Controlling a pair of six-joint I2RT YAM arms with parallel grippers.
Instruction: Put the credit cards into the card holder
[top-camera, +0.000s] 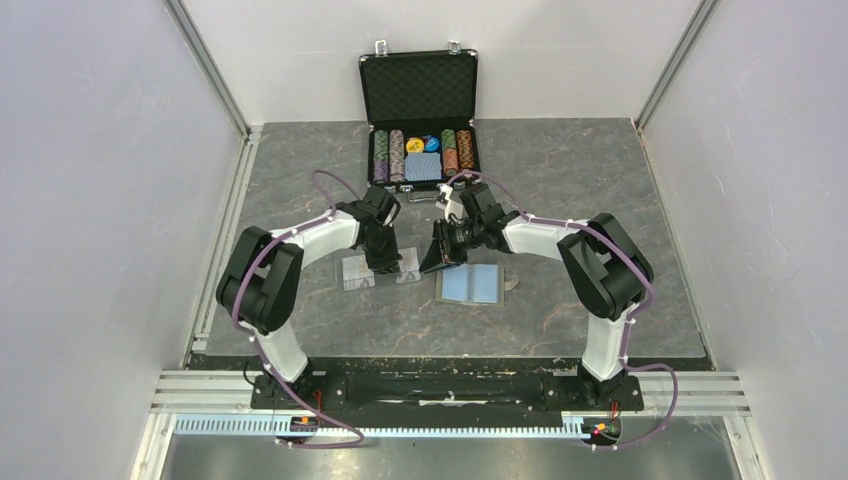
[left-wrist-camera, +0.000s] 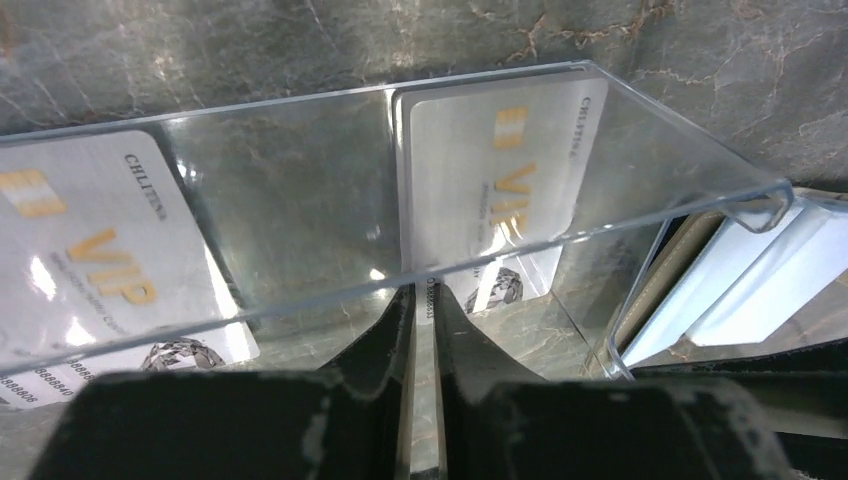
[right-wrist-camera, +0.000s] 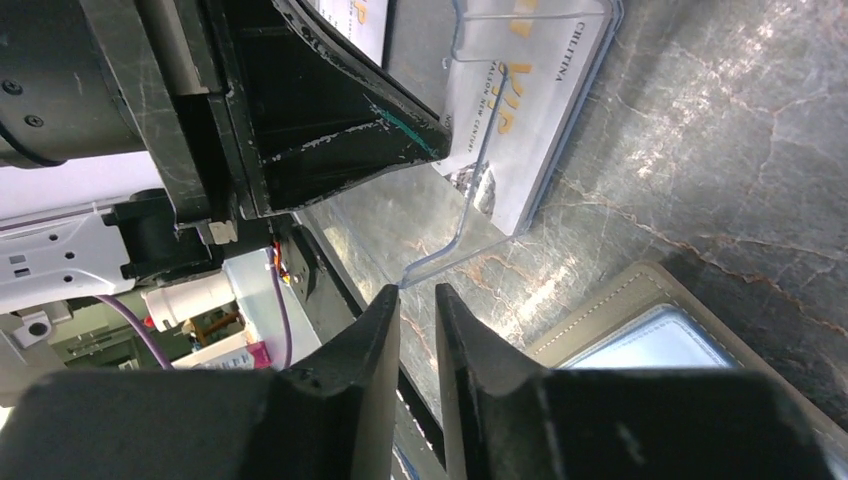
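A clear acrylic tray holds two stacks of VIP credit cards, a left stack and a right stack. My left gripper is over the tray, fingertips at the lower edge of the right stack, part open with a narrow gap. My right gripper is just right of the tray, fingertips near its clear end wall, also part open. The card holder, open with pale blue sleeves, lies right of the tray, beneath and beside the right gripper. I cannot tell whether either gripper touches anything.
An open case of poker chips stands at the back centre. The grey table is clear at back right and along the front. White walls enclose both sides.
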